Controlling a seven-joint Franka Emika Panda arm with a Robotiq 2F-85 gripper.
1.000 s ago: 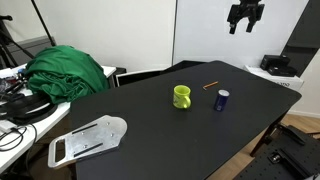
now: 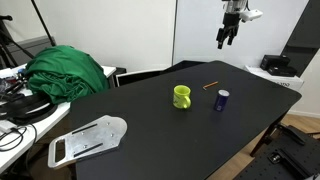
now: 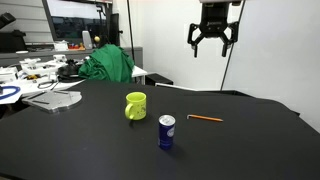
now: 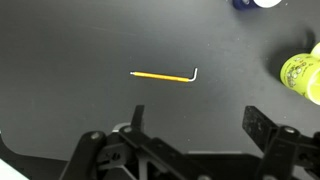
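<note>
My gripper is open and empty, high over the far part of the black table. In the wrist view a thin orange rod with a bent silver end, like a hex key (image 4: 163, 76), lies flat below and ahead of the fingers. The same hex key (image 3: 205, 119) rests on bare tabletop in exterior view 2. A yellow-green mug (image 2: 181, 97) stands upright near the table's middle. To its right is an upright dark blue can (image 2: 221, 100); in the wrist view only part of the can (image 4: 243, 4) shows at the top edge.
A grey metal plate with slots (image 2: 88, 140) lies at the table's left end. Behind the table are a green cloth heap (image 2: 70, 72) and a cluttered side bench. Clear tabletop surrounds the hex key.
In exterior view 1 my gripper has moved left and somewhat lower, staying open. The mug, can, hex key and plate have kept their places.
</note>
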